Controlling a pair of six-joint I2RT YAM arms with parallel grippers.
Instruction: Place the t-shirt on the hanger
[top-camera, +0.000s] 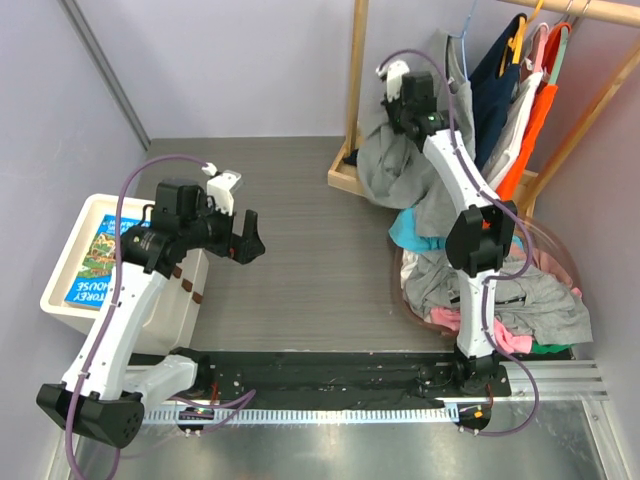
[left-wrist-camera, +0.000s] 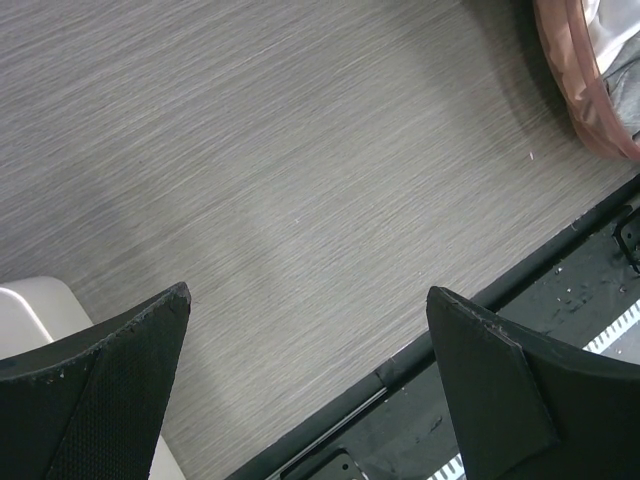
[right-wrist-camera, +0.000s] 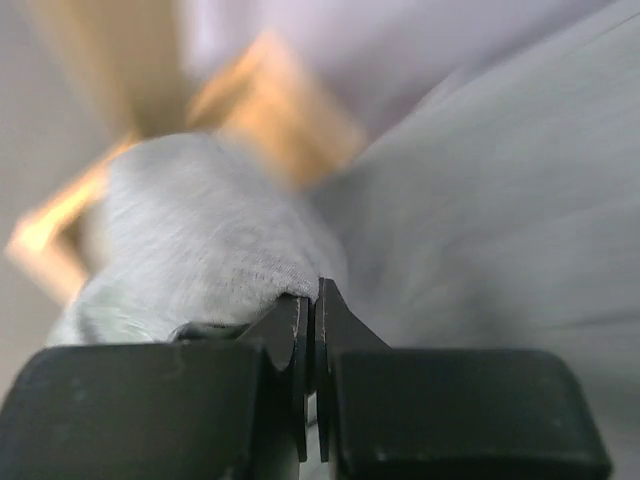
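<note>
A grey shirt (top-camera: 395, 170) hangs near the left end of the clothes rail, partly behind my right arm. My right gripper is shut on grey cloth, which bunches above its fingertips in the right wrist view; in the top view it is raised high among the grey fabric. A blue hanger (top-camera: 463, 40) hangs from the rail beside it. My left gripper stands open over bare floor on the left, nothing between its fingers.
Other garments (top-camera: 520, 120) hang to the right on the wooden rail (top-camera: 610, 11). A basket (top-camera: 560, 255) of loose clothes sits at the front right. A white bin (top-camera: 175, 325) holding a blue item stands at the left. The middle floor is clear.
</note>
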